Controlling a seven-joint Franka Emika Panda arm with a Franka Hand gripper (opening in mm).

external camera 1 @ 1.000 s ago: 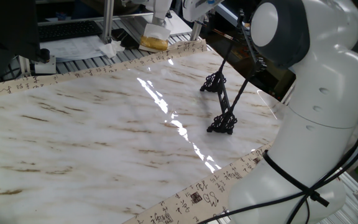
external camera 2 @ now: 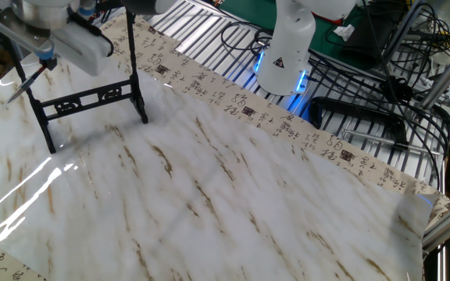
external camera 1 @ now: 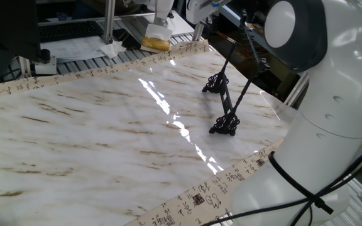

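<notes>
A black ornate stand [external camera 1: 224,103] is upright on the marble-patterned sheet, with two feet, tall posts and a low crossbar. The same stand [external camera 2: 84,100] is at the upper left in exterior view 2, partly covered by the arm's hand. My gripper [external camera 2: 47,61] appears there, close to the left post. A slim pointed stick [external camera 2: 26,83], perhaps a brush, slants down to the left just below it. Whether the fingers touch the stick is unclear, as is how the fingers stand. The white arm [external camera 1: 332,94] fills the right of exterior view 1.
The glossy sheet [external camera 2: 233,203] is bare across its middle, edged by beige strips with writing [external camera 1: 200,198]. The robot's base [external camera 2: 281,74] stands beyond one edge, near black cables. A keyboard [external camera 1: 68,30] and papers lie past the far edge.
In exterior view 1 the arm's elbow has shifted to the right, and the upper arm leans further that way. The stand has stayed in place.
</notes>
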